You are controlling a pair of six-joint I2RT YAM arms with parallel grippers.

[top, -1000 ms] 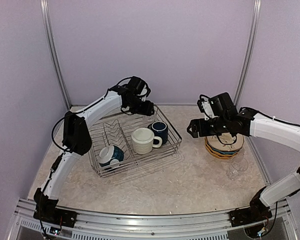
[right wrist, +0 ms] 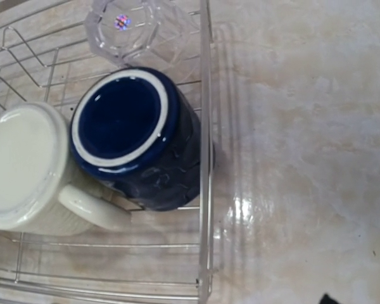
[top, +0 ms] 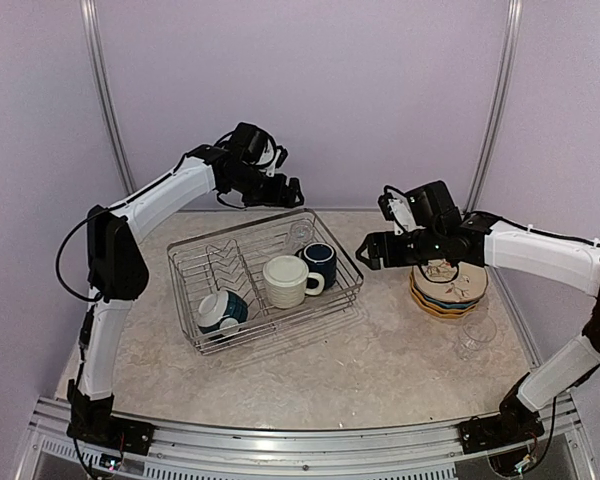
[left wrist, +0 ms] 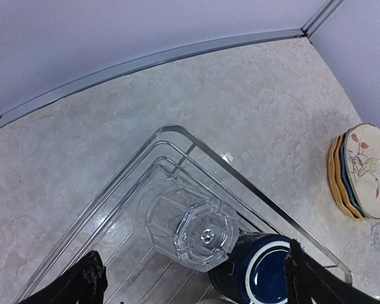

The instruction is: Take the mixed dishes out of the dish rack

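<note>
The wire dish rack [top: 208, 252] holds a blue-and-white mug [top: 220, 310] at left, a cream mug [top: 285, 280] [right wrist: 22, 161], a navy mug [top: 320, 262] [right wrist: 123, 120] and a clear faceted glass [left wrist: 190, 225] [right wrist: 133, 31] at back right, all inverted or on their sides. My left gripper [top: 287, 195] hangs open above the rack's back, over the glass, nothing between its fingers. My right gripper [top: 374, 251] is open and empty, just right of the rack, above the counter.
Stacked plates [top: 450, 290] [left wrist: 367, 171] sit at the right, with clear glassware [top: 478, 335] in front. The front middle of the counter [top: 340, 370] is clear; walls bound the back and sides.
My left gripper has risen from near the glass. My right gripper has moved slightly left toward the rack. The dishes look unmoved.
</note>
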